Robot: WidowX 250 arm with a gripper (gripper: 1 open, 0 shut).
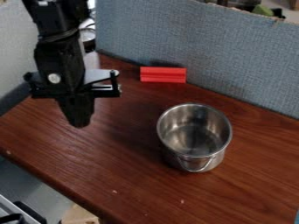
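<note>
My black gripper (79, 112) hangs over the left part of the wooden table, its tips pointing down; whether it is open or shut I cannot make out. A red block (163, 74) lies at the back of the table against the grey partition. A steel pot (194, 131) with a wire handle stands upright at the right of centre, apart from my gripper.
Grey fabric partitions (205, 48) border the back and left. The table (128, 166) is bare at front and centre, and its front-left edge drops away to clutter below.
</note>
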